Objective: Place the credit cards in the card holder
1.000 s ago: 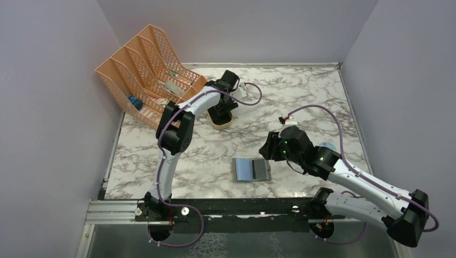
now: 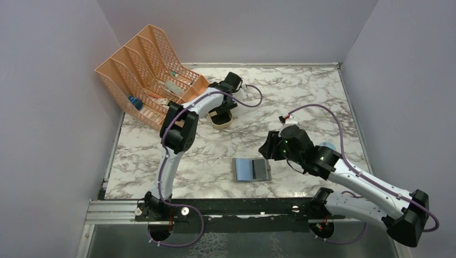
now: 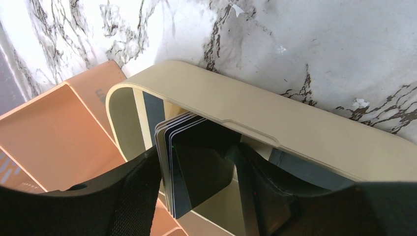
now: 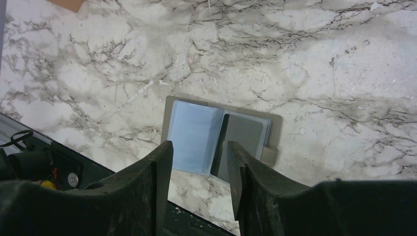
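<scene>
In the left wrist view, a stack of dark cards (image 3: 206,164) leans inside a beige oval box (image 3: 236,108), with several thin edges showing at its left. The fingers of my left gripper reach in, standing apart on either side of the stack; whether one touches it is hard to tell. From above, the beige box (image 2: 221,126) is partly hidden under the left arm. My right gripper is open and empty above the marble table. Below it lies the card holder, opened flat, with a blue sleeve (image 4: 194,137) and a dark grey sleeve (image 4: 242,142).
An orange slotted rack (image 2: 145,70) holding small items stands at the back left, close against the beige box. A light blue round thing (image 2: 328,145) lies partly behind the right arm. Much of the central table is bare.
The left gripper and its arm have shifted slightly right over the beige box, and a small pale patch now shows inside it. The right arm and card holder are unmoved.
</scene>
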